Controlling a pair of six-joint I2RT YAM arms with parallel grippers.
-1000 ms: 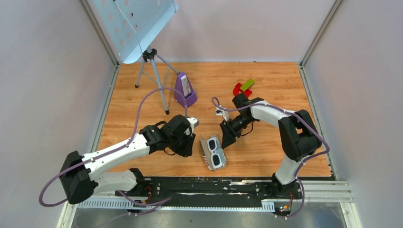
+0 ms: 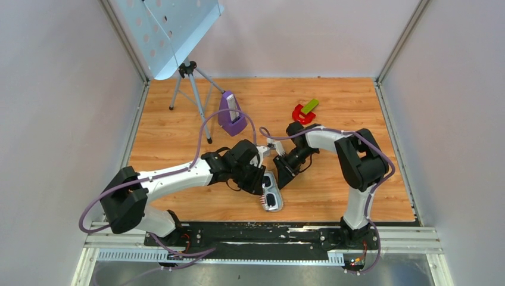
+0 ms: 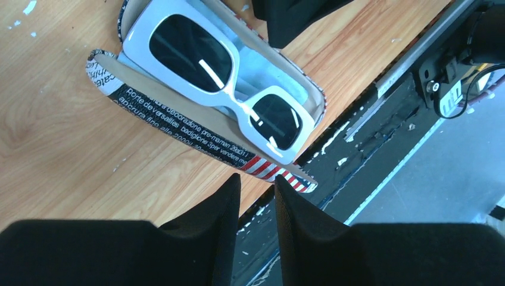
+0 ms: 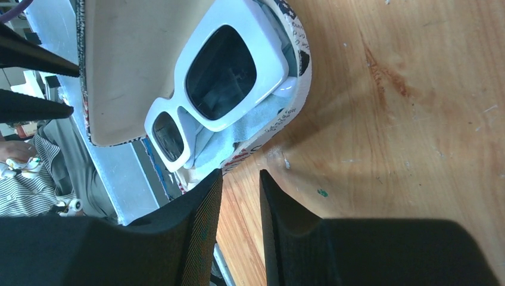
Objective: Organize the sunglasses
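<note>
White sunglasses [image 3: 190,83] with dark lenses lie on light blue cloth [image 4: 256,122] inside a case [image 2: 273,202] with a striped, printed edge. My left gripper [image 2: 261,189] is over the case's left side; in the left wrist view its fingertips [image 3: 231,196] are at the striped lid edge, slightly apart, and whether they grip it is unclear. My right gripper is just right of the case, part open, with wood visible between its fingers.
A purple metronome [image 2: 231,122] and a tripod [image 2: 193,89] with a light panel stand at the back left. Red and green pieces [image 2: 308,107] lie at the back right. The table's front edge is close below the case.
My left gripper has moved right onto the case's left side. The case looks narrower than a second ago. The right arm shifted slightly left.
</note>
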